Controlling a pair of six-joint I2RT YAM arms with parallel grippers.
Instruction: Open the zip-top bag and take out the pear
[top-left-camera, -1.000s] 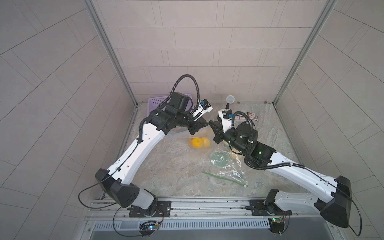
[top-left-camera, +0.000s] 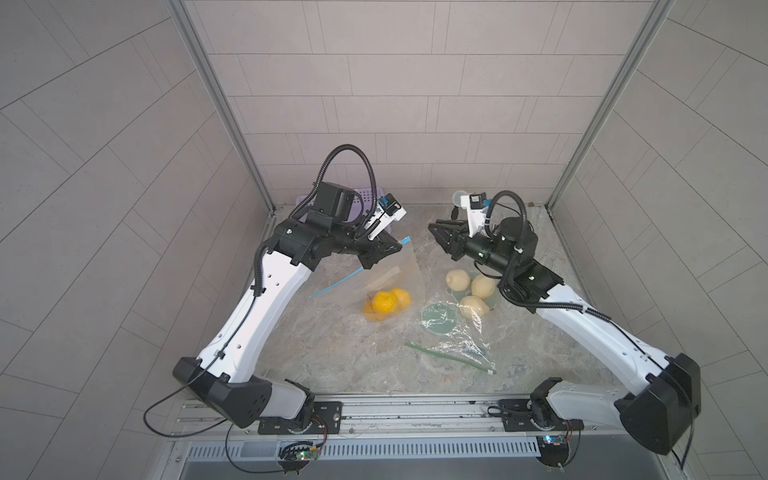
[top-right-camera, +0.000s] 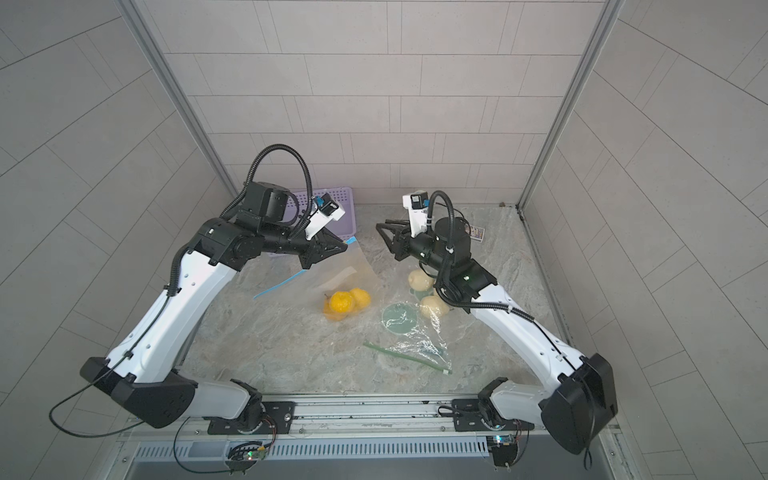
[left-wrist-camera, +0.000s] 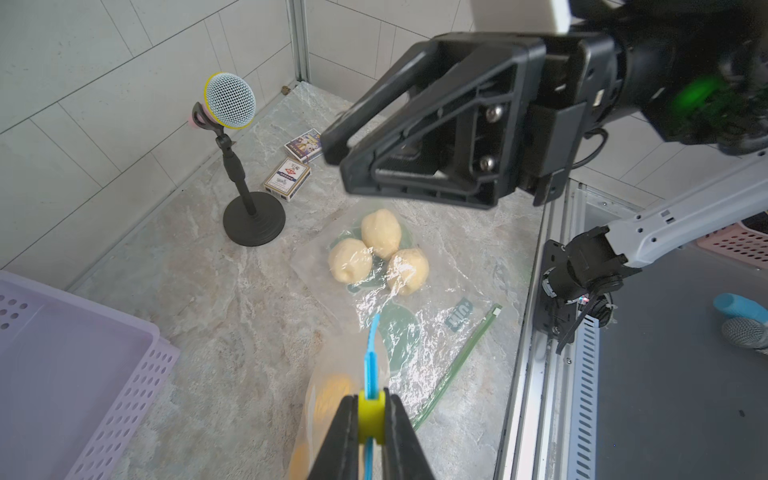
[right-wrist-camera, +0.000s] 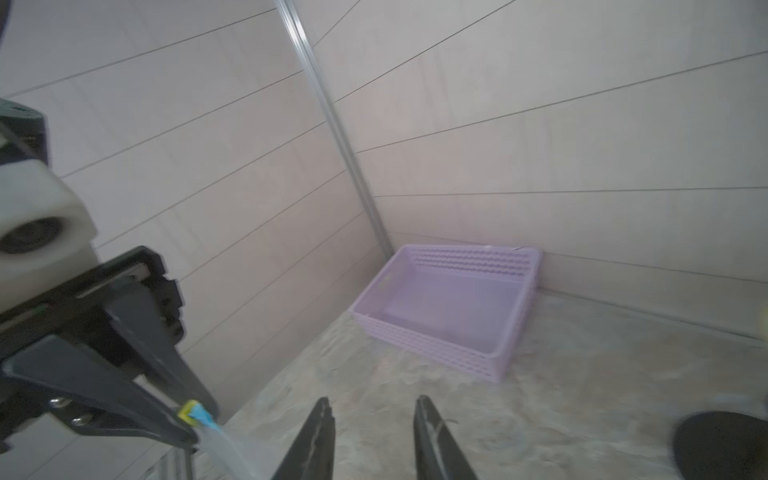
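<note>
My left gripper is shut on a yellow slider on the blue zip strip (top-left-camera: 344, 281) of a clear bag (top-left-camera: 409, 268). Yellow-orange fruit (top-left-camera: 385, 301) sits low inside that bag, seen through the plastic. Whether the bag's mouth gapes cannot be told. My right gripper is open, fingers apart and nothing between them, to the right of the bag and clear of it. A second clear bag with a green zip strip (top-left-camera: 449, 357) lies flat on the table, with pale round fruit (left-wrist-camera: 381, 233) at its far end.
A lilac basket (right-wrist-camera: 448, 300) stands at the back left. Toward the back right are a black stand (left-wrist-camera: 253, 216) with a round white head and card boxes (left-wrist-camera: 287, 177). Bare table lies in front of the left bag.
My left gripper has moved left, carrying the hanging bag and its fruit left and nearer the front. The right gripper has moved away from it, toward the back, and its fingers are now apart.
</note>
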